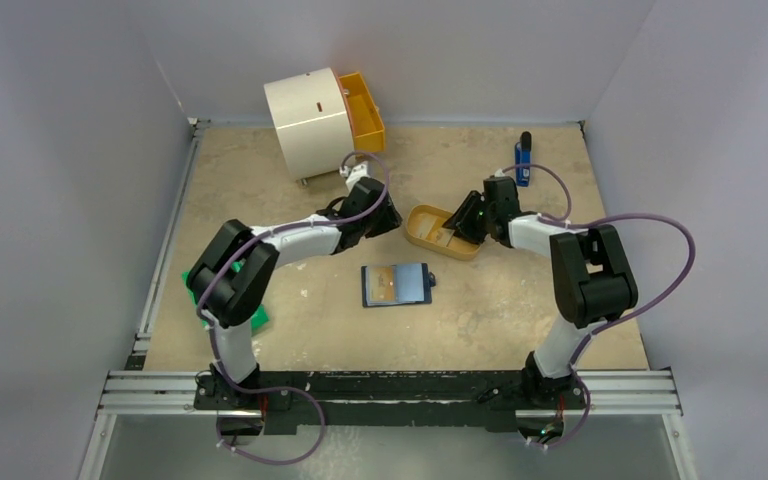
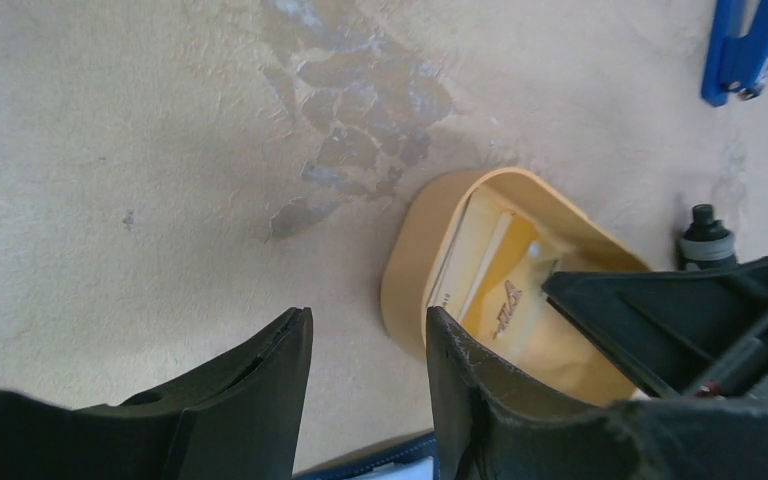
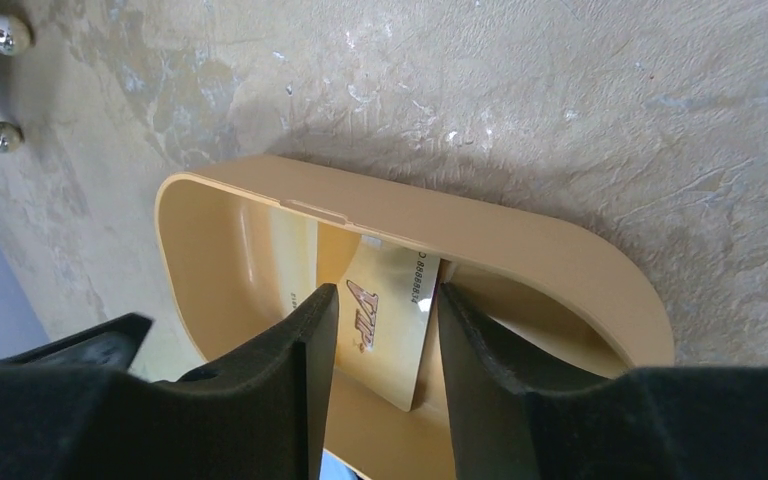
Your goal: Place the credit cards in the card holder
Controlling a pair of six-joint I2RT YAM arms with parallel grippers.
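A tan oval tray point(image 1: 444, 247) stands right of the table's middle with cards lying in it. In the right wrist view, a cream card point(image 3: 400, 275) with an orange logo and a row of digits lies below and between the parted fingers of my right gripper; no grip on it shows. Beside it is another pale card point(image 3: 295, 250). My left gripper is open and empty, off the tray's left side. The dark blue card holder point(image 1: 397, 304) lies open nearer the front, a tan patch on its left half and a light blue one on its right.
A white rounded cabinet point(image 1: 308, 125) with an open yellow drawer point(image 1: 364, 115) stands at the back left. A blue stapler-like tool point(image 1: 522, 160) lies at the back right. The left arm partly covers a green box point(image 1: 260, 318). Bare table surrounds the holder.
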